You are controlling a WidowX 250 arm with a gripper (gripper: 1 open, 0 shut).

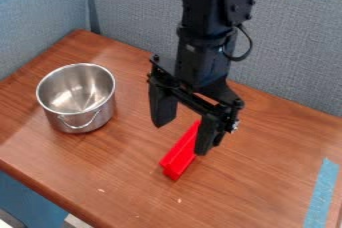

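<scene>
My black gripper (pixel 194 115) hangs over the wooden table, its two fingers apart, just above a red bar-shaped object (pixel 179 157) that lies on the table. The far end of the red object is hidden behind the gripper; I cannot tell whether they touch. A metal pot (pixel 75 114) stands to the left, apart from the gripper.
A blue strip (pixel 321 194) lies at the right edge of the table. Grey padded walls (pixel 294 62) close off the back and the left. The table's front and right have free room.
</scene>
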